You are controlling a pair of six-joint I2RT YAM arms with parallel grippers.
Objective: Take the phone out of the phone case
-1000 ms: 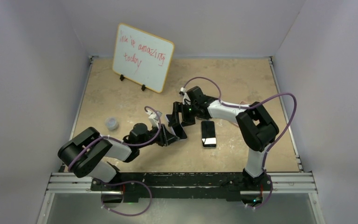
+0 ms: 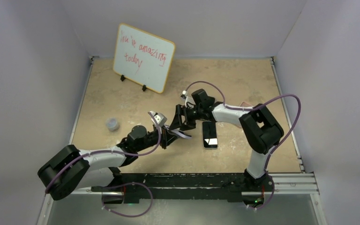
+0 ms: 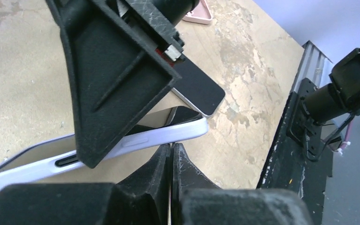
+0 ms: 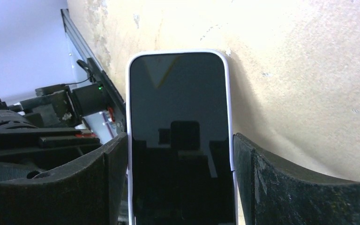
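The black-screened phone (image 4: 180, 108) lies in its pale lavender case (image 4: 231, 112), whose rim runs along its sides in the right wrist view. My right gripper is shut on the case's long sides, holding it tilted above the table. In the left wrist view, the case (image 3: 168, 133) crosses at a slant, partly covered by a right finger. My left gripper has its tips together with nothing between them; the near end of the case is just beyond those tips. The lower end of the phone is out of the right wrist view.
Another dark phone (image 2: 209, 135) rests flat on the table, right of the grippers. A whiteboard (image 2: 144, 56) stands at the back, a clear round container (image 2: 112, 124) sits at left, and a pink tray (image 3: 201, 13) lies behind the right arm. The front middle is bare.
The held phone and case have turned. The left arm's elbow has swung left and forward. Its gripper has just closed short of the case's near end and missed it.
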